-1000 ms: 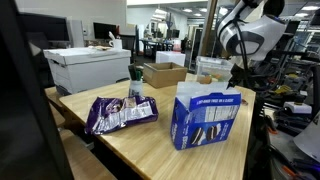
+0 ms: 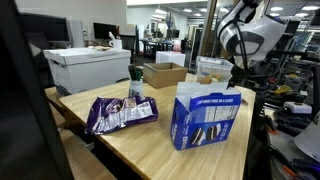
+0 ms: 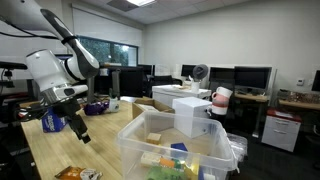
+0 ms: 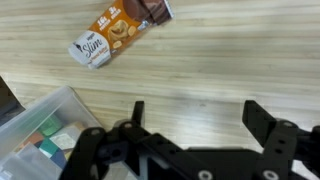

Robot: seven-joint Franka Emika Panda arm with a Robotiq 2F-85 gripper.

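My gripper stands open above bare wood in the wrist view, its two dark fingers wide apart with nothing between them. An orange and brown snack wrapper marked "Slim" (image 4: 120,32) lies flat on the table, beyond the fingers to the upper left. The same wrapper (image 3: 78,173) shows at the bottom edge of exterior view 2, below the raised arm. A clear plastic bin (image 3: 180,147) stands to its right, with several small coloured items inside. Part of that bin (image 4: 45,112) enters the wrist view at the lower left.
In exterior view 1 a blue snack box (image 2: 205,122) stands near the table's front edge, and a purple bag (image 2: 122,115) lies left of it. A cup of markers and a cardboard box (image 2: 164,75) are further back. Bare wood surrounds the wrapper.
The arm in exterior view 1 has not moved. The blue box, purple bag and other table items keep their places.
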